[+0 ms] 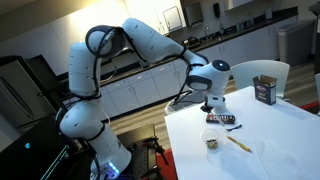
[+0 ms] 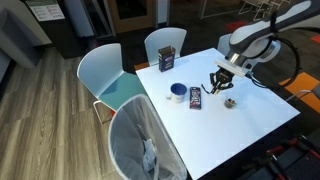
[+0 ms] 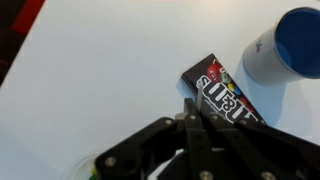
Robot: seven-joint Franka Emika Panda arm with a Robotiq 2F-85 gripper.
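My gripper (image 1: 210, 107) is low over the table and shut, with a thin white plastic utensil held between its fingers. In the wrist view, its fingertips overlap the near left part of a dark M&M's Minis box (image 3: 222, 82), which lies flat on the white table; touching or apart, I cannot tell. The same box (image 2: 195, 98) shows in the second exterior view, with the gripper (image 2: 214, 85) to its right. A white mug with a blue inside (image 3: 268, 62) stands just beyond the box. The arm hides most of the mug in the first exterior view.
A small clear bowl (image 1: 212, 143) stands nearer the robot, with a yellow pencil (image 1: 240, 145) and a dark fork-like utensil (image 1: 233, 127) lying close by. A tall dark box (image 1: 265, 90) stands at the far edge. Much of the tabletop (image 2: 210, 140) is bare.
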